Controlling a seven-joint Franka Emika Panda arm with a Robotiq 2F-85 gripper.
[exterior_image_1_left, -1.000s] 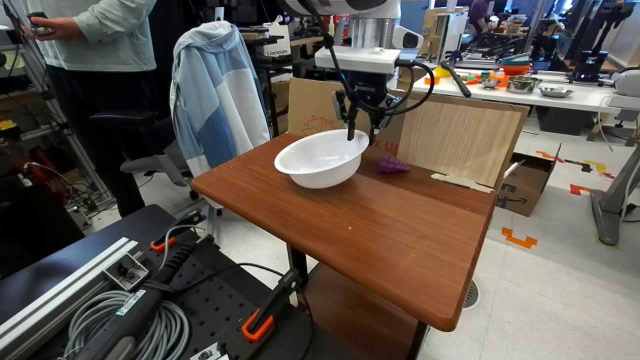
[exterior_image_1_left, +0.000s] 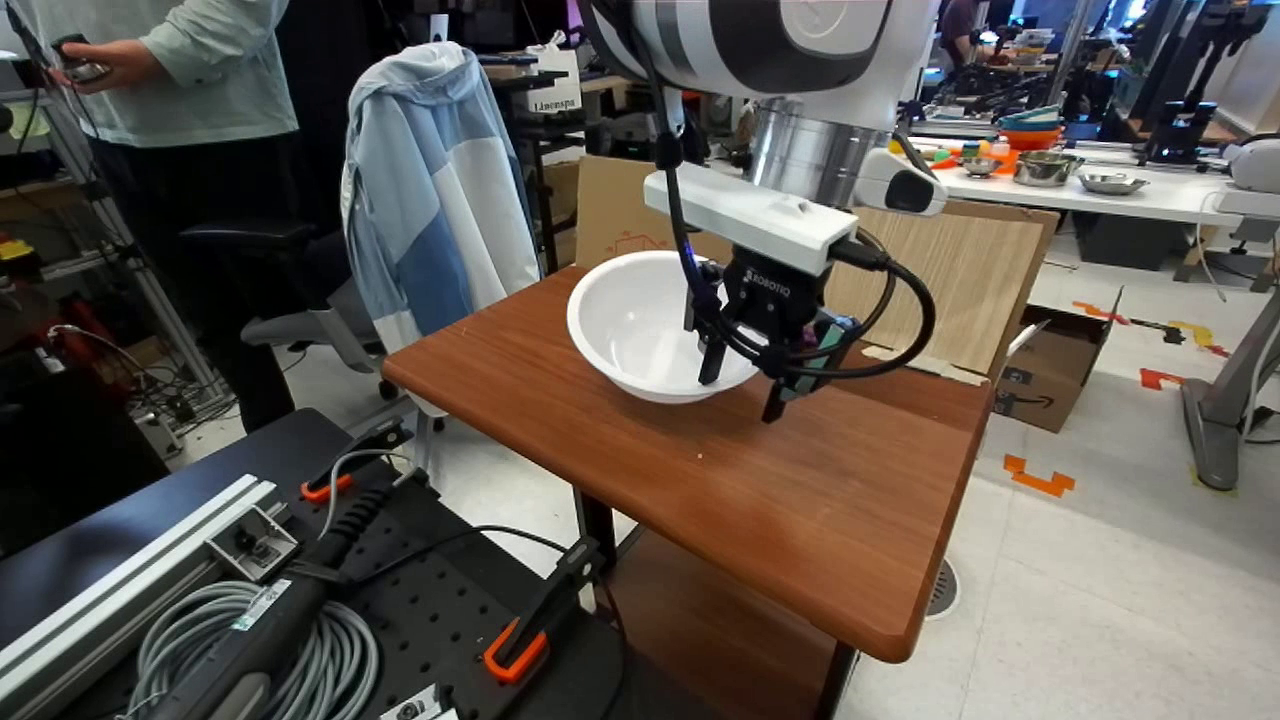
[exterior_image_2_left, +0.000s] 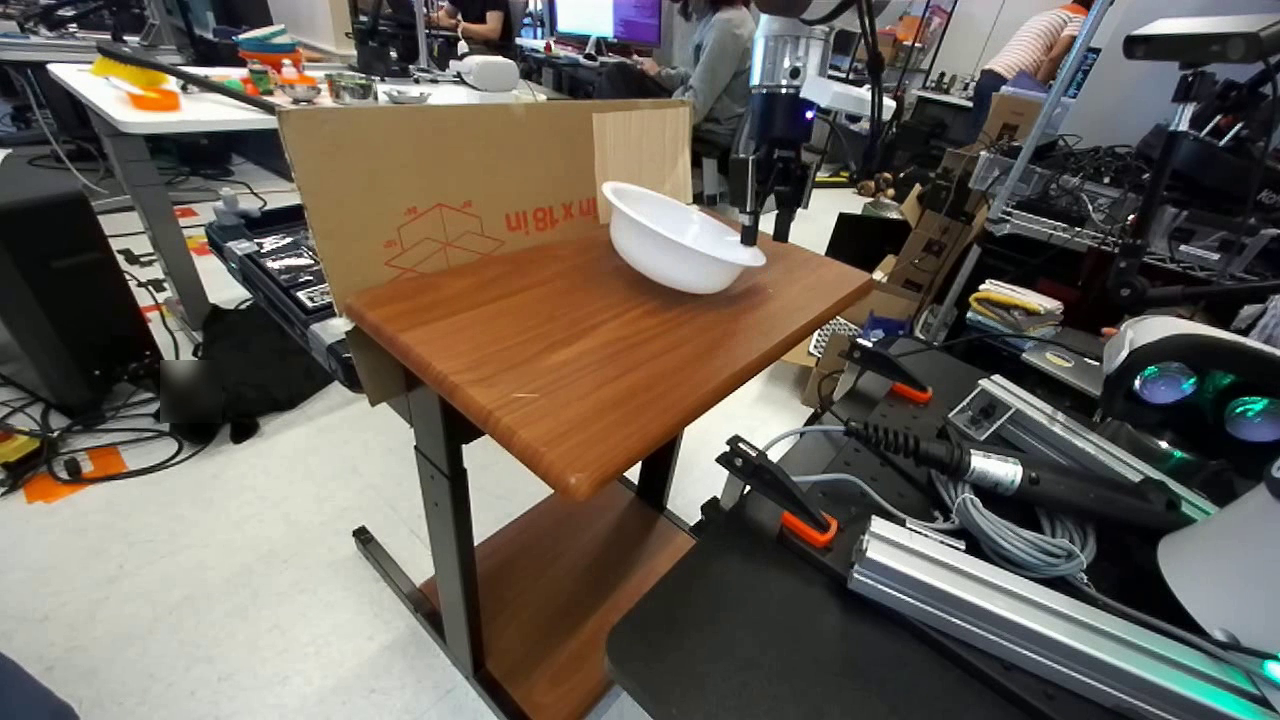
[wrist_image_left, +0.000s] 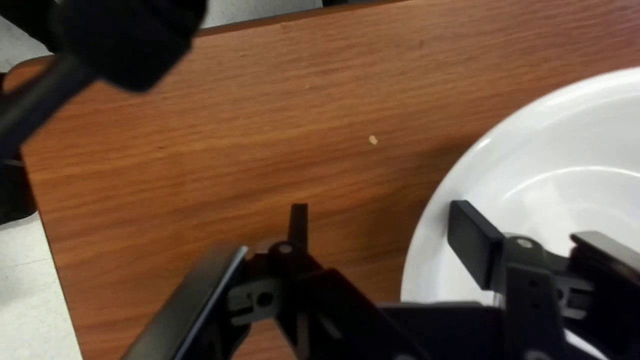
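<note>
A white bowl (exterior_image_1_left: 636, 318) is on the brown table (exterior_image_1_left: 768, 504), its inside turned toward the camera in exterior view 1. In exterior view 2 the bowl (exterior_image_2_left: 684, 246) looks tilted, its left rim higher than the rim by my gripper (exterior_image_2_left: 765, 226). My gripper (exterior_image_1_left: 741, 386) is part open over that rim. In the wrist view, one finger (wrist_image_left: 474, 243) overlaps the bowl's inside (wrist_image_left: 570, 144), while the other finger (wrist_image_left: 298, 227) appears over bare table. A gap shows between the fingers of my gripper; whether either touches the rim, I cannot tell.
Cardboard (exterior_image_2_left: 480, 180) stands along one table edge, with a wood-patterned panel (exterior_image_1_left: 930, 282) against it. Bare tabletop spreads out on the side away from the bowl. A black workbench (exterior_image_1_left: 444, 624) with clamps and coiled cable lies in front of the table.
My gripper has moved nearer to the exterior view 1 camera, lower and slightly right. A purple object seen a second ago behind the bowl is now mostly hidden by the gripper.
</note>
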